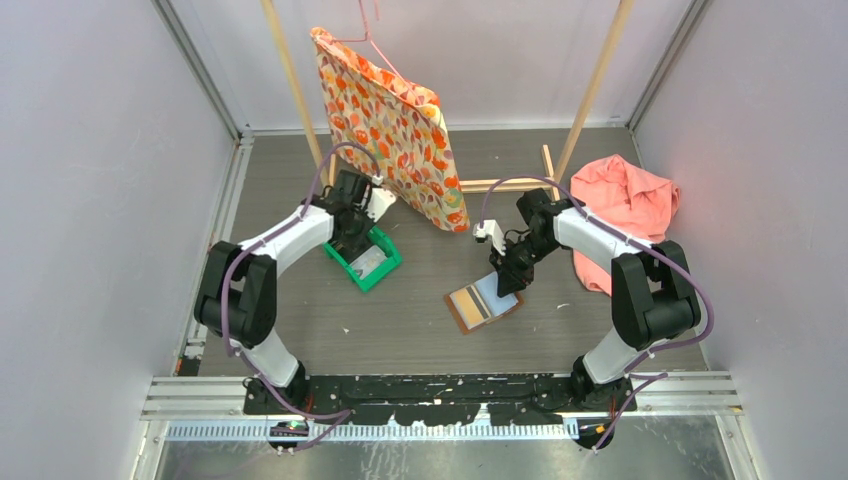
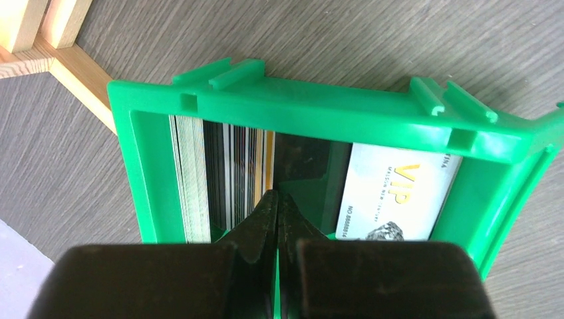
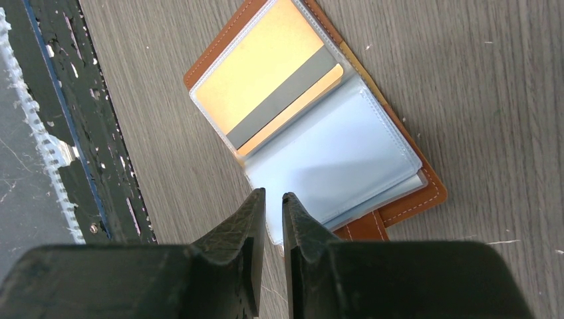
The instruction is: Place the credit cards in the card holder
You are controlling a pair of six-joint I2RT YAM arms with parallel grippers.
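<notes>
Standing cards (image 2: 246,166) in black, white and gold fill the left part of the green basket (image 2: 346,109), and a white VIP card (image 2: 399,189) lies tilted at its right. My left gripper is shut over the basket with nothing between its fingers; its tips are beside the gold-edged card and a dark card (image 2: 306,166). The brown card holder (image 3: 425,196) lies open on the table, a gold card (image 3: 266,60) in one clear sleeve and a pale empty-looking sleeve (image 3: 332,159) beside it. Over that sleeve's near edge, my right gripper stands slightly open, holding nothing.
A patterned cloth (image 1: 390,120) hangs behind the basket from a wooden rack (image 1: 505,185). A pink cloth (image 1: 625,210) is heaped at the back right. Bare table (image 1: 410,320) lies between basket and holder.
</notes>
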